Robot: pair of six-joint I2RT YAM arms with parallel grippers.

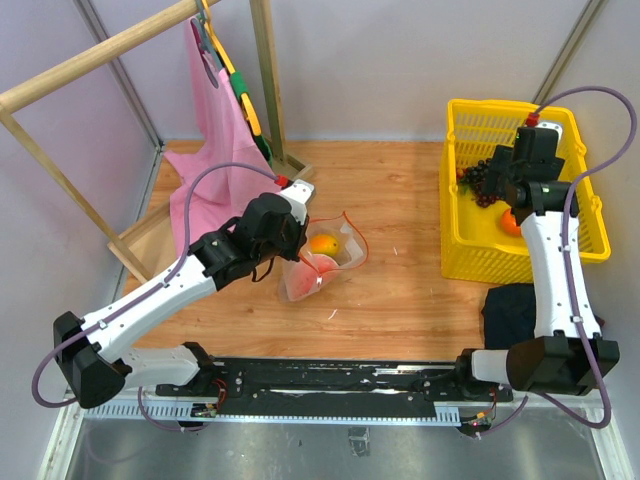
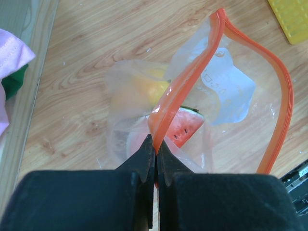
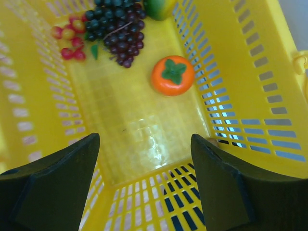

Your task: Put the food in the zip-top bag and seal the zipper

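My left gripper is shut on the orange rim point(image 2: 168, 106) of the clear zip top bag point(image 2: 250, 149), whose mouth gapes. Inside the bag lie a watermelon slice point(image 2: 185, 126) and a yellow-orange fruit point(image 1: 323, 244). Over the yellow basket point(image 1: 485, 262), my right gripper has its fingers apart and nothing between them. Within the basket, the right wrist view shows an orange persimmon point(image 3: 173, 75), dark grapes point(image 3: 120, 29), a small bunch of red fruit point(image 3: 73, 41) and a green-yellow fruit point(image 3: 160, 7) partly out of frame.
At the left stands a wooden rack point(image 1: 265, 70) with a pink cloth point(image 1: 215, 150) hanging from it. A black cloth point(image 1: 510, 318) lies in front of the basket. Bare tabletop point(image 1: 400, 230) separates bag and basket. The basket's walls are below my right gripper.
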